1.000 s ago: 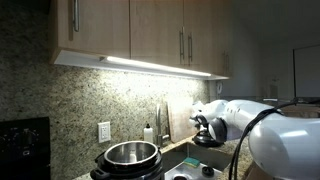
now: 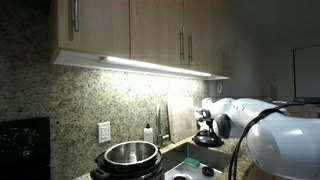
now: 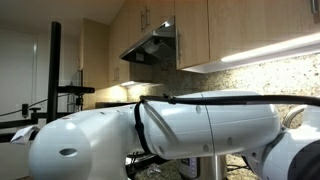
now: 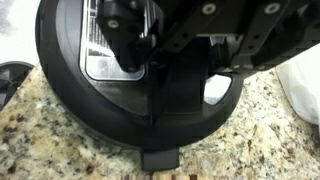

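A round black lid point(image 4: 100, 120) with a raised centre bar fills much of the wrist view, above speckled granite. My gripper is shut right over the middle of that lid. Its dark fingers blend with the bar, so I cannot tell whether they grip it. In exterior view 1 the lid point(image 2: 207, 139) appears below my gripper point(image 2: 207, 122), near the sink's right end. An open pot with a steel inner bowl point(image 2: 132, 153) stands in front at the left, far from the lid.
A sink point(image 2: 190, 156) with a faucet lies between pot and lid. Behind it are a soap bottle point(image 2: 148, 133) and a pale board point(image 2: 181, 118) against the backsplash. Wooden cabinets point(image 2: 157, 35) hang overhead. Bare granite point(image 4: 35, 135) shows around the lid.
The hand and wrist have shifted slightly near the lid. The lid stays in about the same place, and the pot has not moved.
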